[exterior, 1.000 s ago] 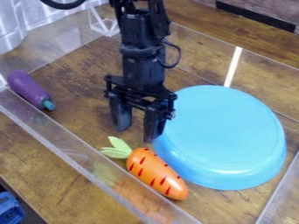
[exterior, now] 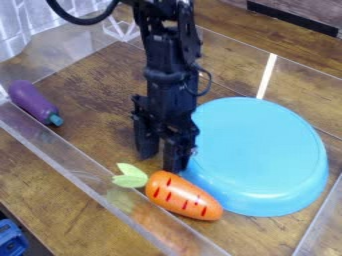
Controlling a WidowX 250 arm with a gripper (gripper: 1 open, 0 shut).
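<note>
The black robot arm (exterior: 163,70) hangs down from the top centre, its gripper (exterior: 160,150) low over the wooden floor, just behind a toy carrot (exterior: 182,196) with pale green leaves. The fingertips are dark and partly blurred; whether they are open or shut is hard to tell. A large blue disc (exterior: 257,150) lies directly to the right of the gripper. A purple toy (exterior: 35,101), perhaps an eggplant, lies at the left.
A clear plastic wall (exterior: 74,178) runs diagonally along the lower left, with a small blue object (exterior: 8,240) outside it in the corner. Bare wood shows left of the gripper and behind the disc.
The gripper has shifted and turned slightly, reaching lower toward the carrot's top end. The carrot appears a little shifted; the disc and purple toy look about the same.
</note>
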